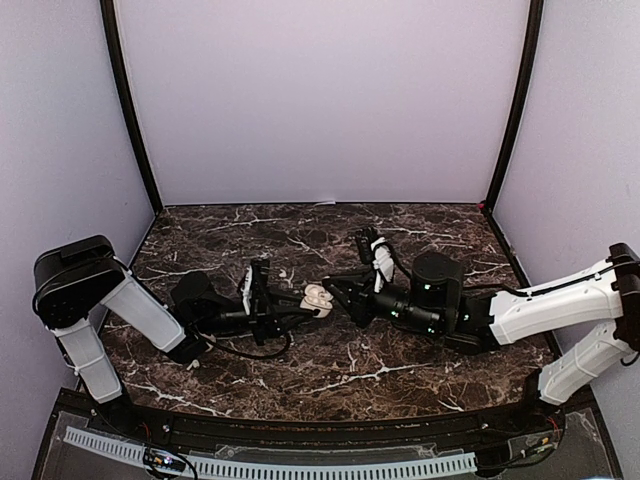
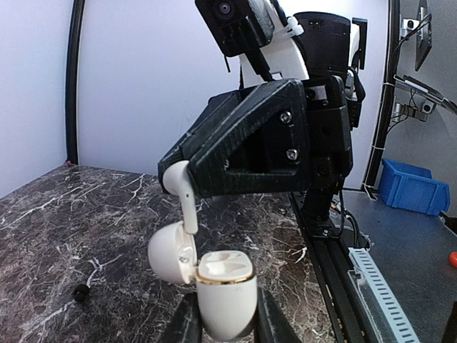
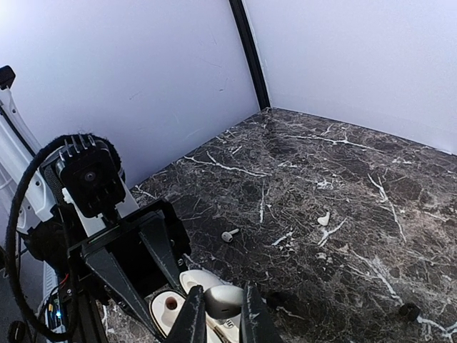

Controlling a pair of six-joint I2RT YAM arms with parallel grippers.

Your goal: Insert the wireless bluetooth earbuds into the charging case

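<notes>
The white charging case stands open, with its base (image 2: 227,304) between the fingers of my left gripper and its lid (image 2: 168,254) tipped to the left. My right gripper is shut on the head of a white earbud (image 2: 188,204). In the left wrist view, the earbud's stem points down above the gap between lid and base; whether it touches the case cannot be told. In the right wrist view, the earbud hides part of the case (image 3: 167,307). From above, both grippers meet closely around the case (image 1: 318,298).
Two small loose pieces lie on the dark marbled table: a pale one with a stem (image 3: 229,235) and a white one (image 3: 324,219). A small black lump (image 3: 409,311) rests there too. The back of the table is clear.
</notes>
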